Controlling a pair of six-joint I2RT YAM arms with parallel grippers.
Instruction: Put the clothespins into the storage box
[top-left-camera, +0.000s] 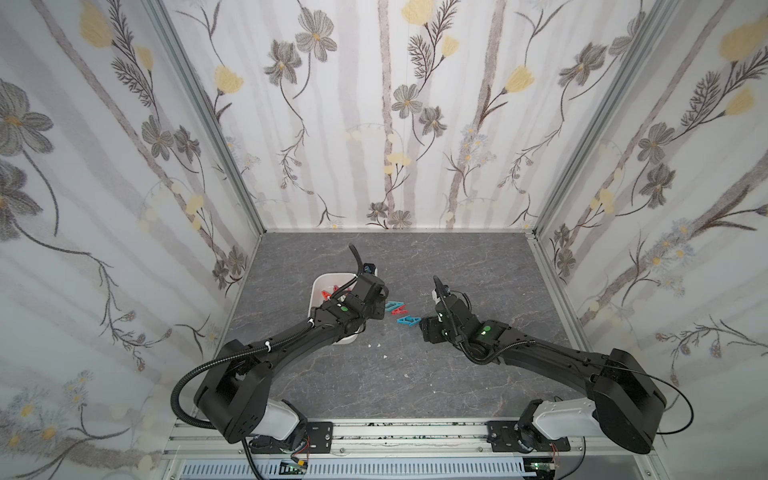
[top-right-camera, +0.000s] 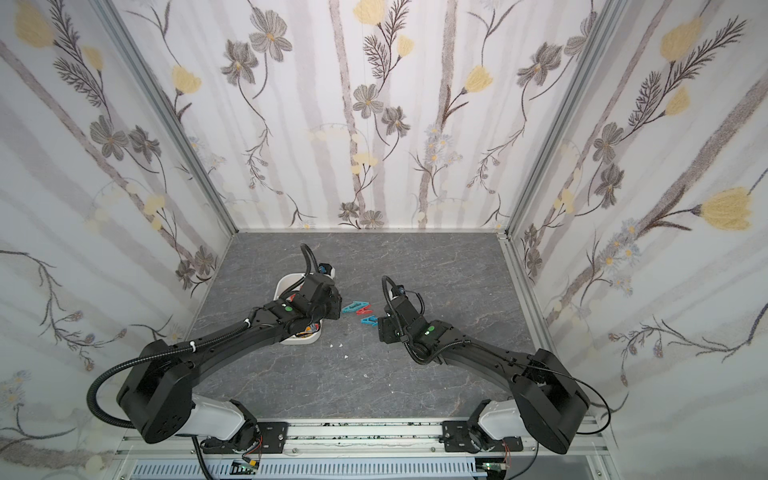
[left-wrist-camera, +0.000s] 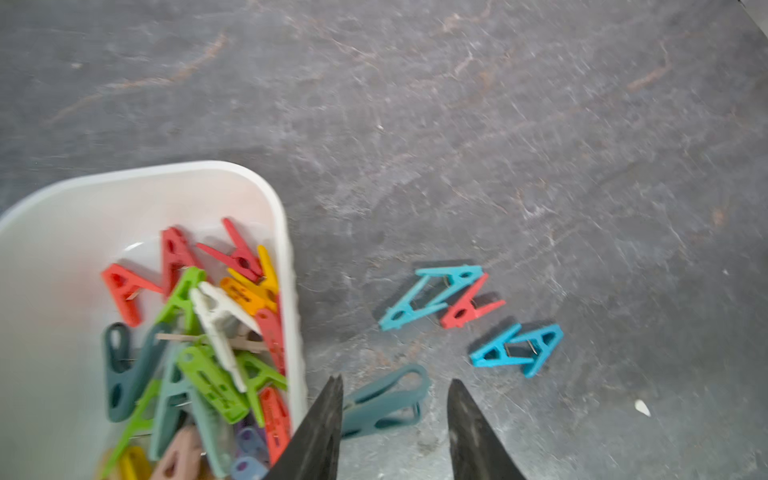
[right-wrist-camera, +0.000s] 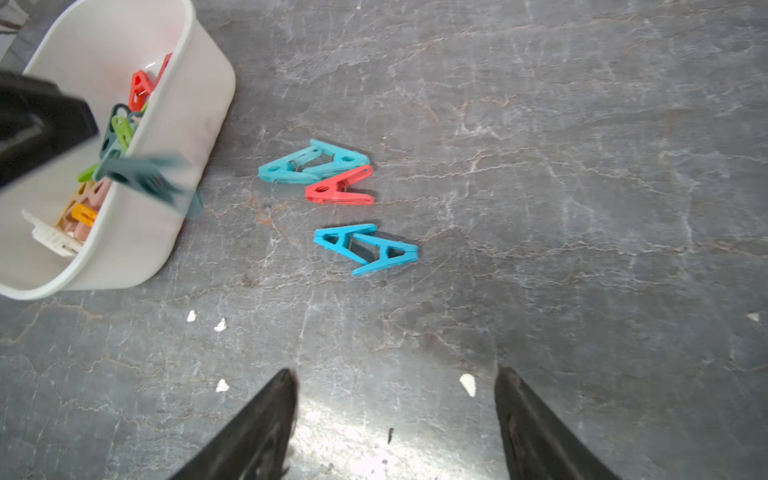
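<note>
In the left wrist view my left gripper is open at the box's right side. Beyond its parted fingers shows the dark teal clothespin (left-wrist-camera: 376, 409), just outside the box wall and not gripped. In the right wrist view that clothespin is blurred, in front of the wall. The white storage box (right-wrist-camera: 188, 144) holds many coloured clothespins. Right of it on the tabletop lie linked light teal clothespins (right-wrist-camera: 340, 160), a red clothespin (right-wrist-camera: 324, 192) touching or close to them, and linked blue clothespins (right-wrist-camera: 392, 249). My right gripper stands open and empty above bare table.
Small white chips (right-wrist-camera: 468, 384) are scattered on the grey table (right-wrist-camera: 576, 200). Open table spreads behind and to the right of the loose clothespins. Both arms reach in from the front, with the left one partly covering the box in the top views.
</note>
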